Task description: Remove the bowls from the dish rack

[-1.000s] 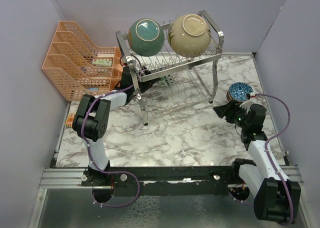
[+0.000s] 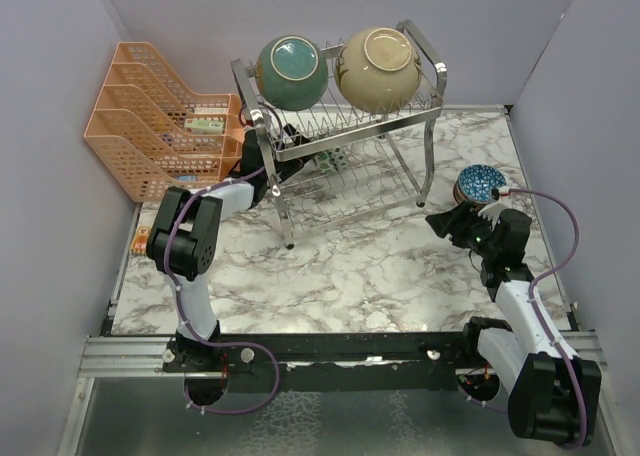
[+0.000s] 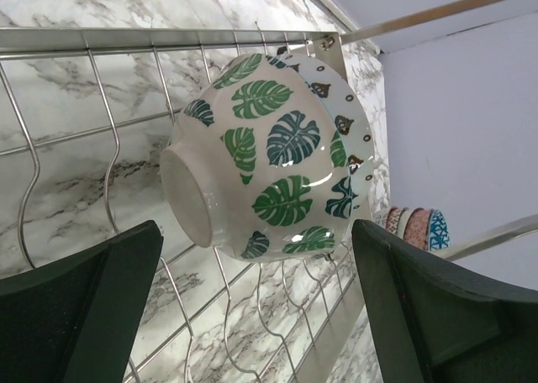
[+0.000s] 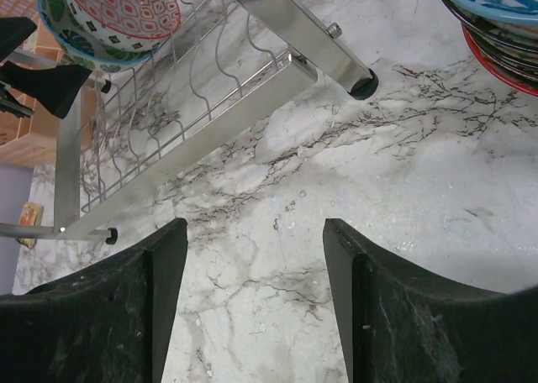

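A two-tier metal dish rack (image 2: pixel 355 136) holds a teal bowl (image 2: pixel 292 73) and a beige bowl (image 2: pixel 378 70) upside down on top. On the lower tier, a white leaf-patterned bowl (image 3: pixel 269 156) lies on its side between the open fingers of my left gripper, which reaches in from the left. Red and green patterned bowls (image 4: pixel 122 13) show there in the right wrist view. My right gripper is open over bare worktop, beside a stack of bowls (image 2: pixel 478 184) at the right.
Orange plastic trays (image 2: pixel 140 116) stand at the back left, partly behind my left arm. Walls bound the worktop at the back and sides. The front middle of the worktop is clear.
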